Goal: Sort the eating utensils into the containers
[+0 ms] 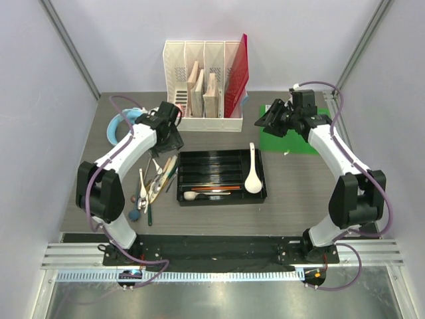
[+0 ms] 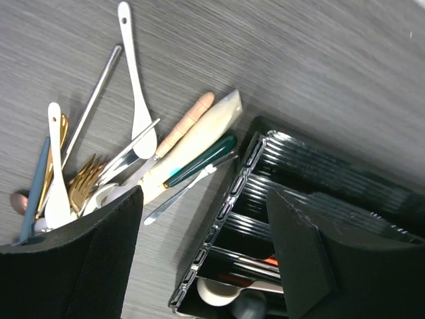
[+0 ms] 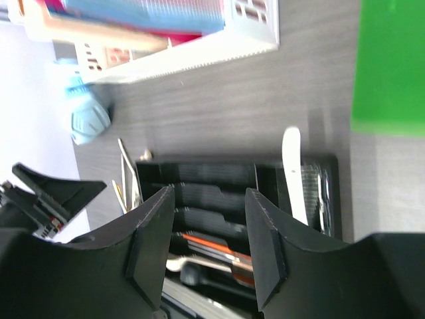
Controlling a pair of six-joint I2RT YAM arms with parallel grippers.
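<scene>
The black compartment tray (image 1: 211,201) sits mid-table. A large white spoon (image 1: 253,176) lies along its right compartment. A pale spoon (image 2: 214,292) and orange-and-metal utensils (image 3: 214,244) lie in its lower slots. Left of the tray is a loose pile: a white spoon (image 2: 136,86), a second white spoon (image 2: 57,173), a gold fork (image 2: 85,183), a green-handled utensil (image 2: 206,159) and a wooden-looking handle (image 2: 192,118). My left gripper hovers above the pile and tray edge, open and empty. Up near the green sheet, my right gripper is also open, holding nothing.
Behind the tray stands a white file holder (image 1: 206,124) with books and a red folder (image 1: 237,76). Blue headphones (image 1: 114,129) rest at back left, partly behind the left arm. A green sheet (image 1: 287,144) covers the back right. Bare table lies right of the tray.
</scene>
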